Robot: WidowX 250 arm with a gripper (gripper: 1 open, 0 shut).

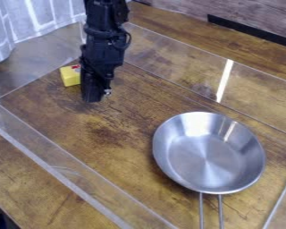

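My gripper [96,91] hangs low over the wooden table at the upper left, its black fingers shut with nothing visible between them. Just behind it and to its left sits a small yellow block [71,75], partly hidden by the arm. A steel pan [207,150] with a long handle pointing toward the front lies at the right.
The middle and front left of the wooden table [92,161] are clear. Clear plastic edges run along the left and right sides, and a pale crumpled sheet or curtain [14,31] is at the top left.
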